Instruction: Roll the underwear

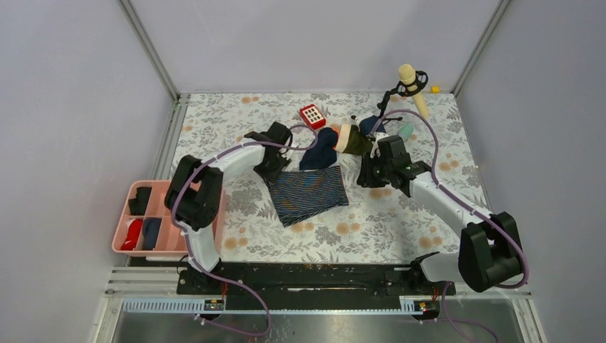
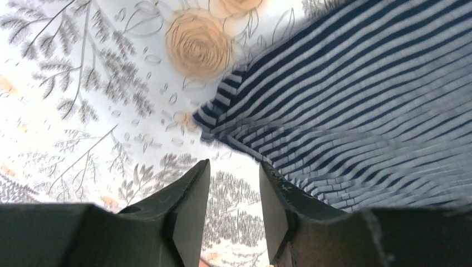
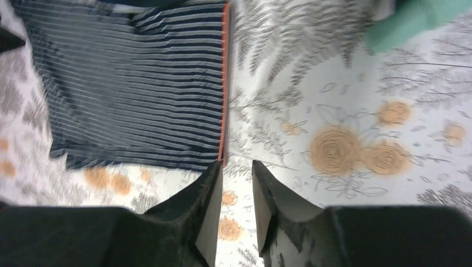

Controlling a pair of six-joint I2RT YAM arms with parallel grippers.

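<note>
The dark striped underwear [image 1: 309, 194] lies flat on the table, folded to a roughly four-sided shape. Close above its upper-left corner is my left gripper [image 1: 275, 176]; in its wrist view the left gripper is partly open, with only table between the fingers and the striped cloth [image 2: 356, 94] just beyond the tips. To the right of the cloth, clear of its edge in the top view, hangs my right gripper [image 1: 364, 179]. The right wrist view has this gripper partly open and empty, the cloth [image 3: 144, 94] ahead and to the left.
Other folded garments, one navy [image 1: 319, 153] and one olive [image 1: 355, 141], lie just behind the striped cloth. A red box [image 1: 313, 116] sits farther back. The pink divided bin [image 1: 169, 235] with clothes stands at left. Table to the right and in front is free.
</note>
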